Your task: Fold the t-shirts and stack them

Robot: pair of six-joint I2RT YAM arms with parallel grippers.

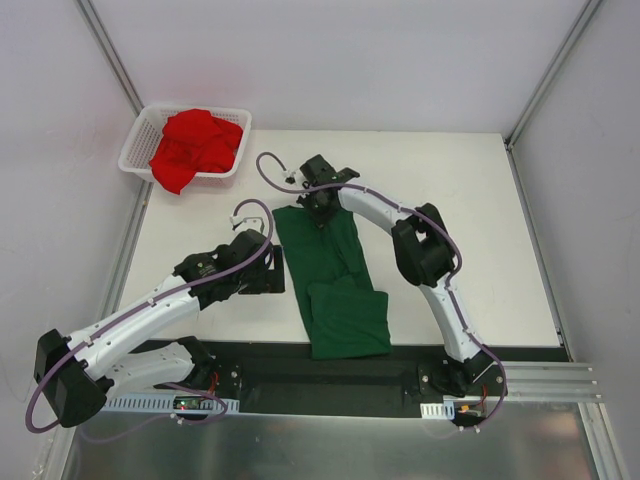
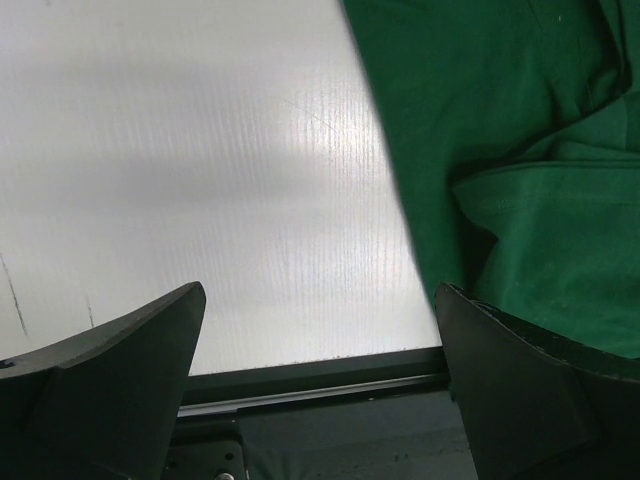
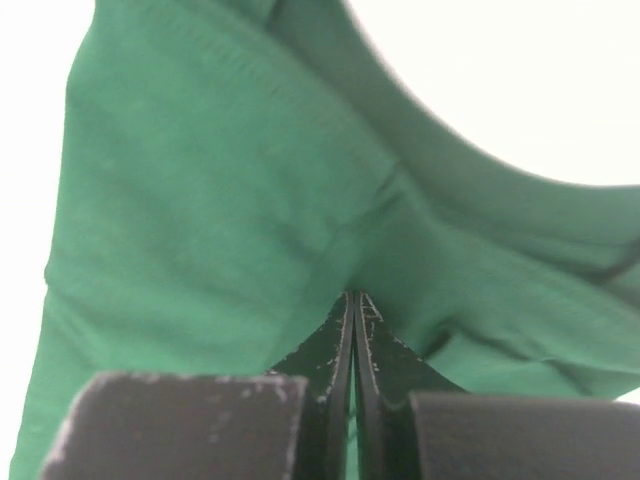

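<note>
A dark green t-shirt (image 1: 310,262) lies lengthwise on the table, its front part (image 1: 350,320) folded over and hanging past the front edge. My right gripper (image 1: 321,218) is low over the shirt's far end. In the right wrist view its fingertips (image 3: 340,315) meet against creased green cloth; whether any is pinched between them is hidden. Left of the shirt, my left gripper (image 1: 264,275) stands open and empty. The left wrist view shows bare table between its fingers, with the right finger (image 2: 510,370) overlapping the shirt's (image 2: 415,150) edge near the table's front.
A white basket (image 1: 136,150) with bunched red cloth (image 1: 196,145) stands at the back left corner. The table (image 1: 480,230) is bare on the right, behind the shirt and to its left. A dark rail (image 1: 270,362) runs along the front edge.
</note>
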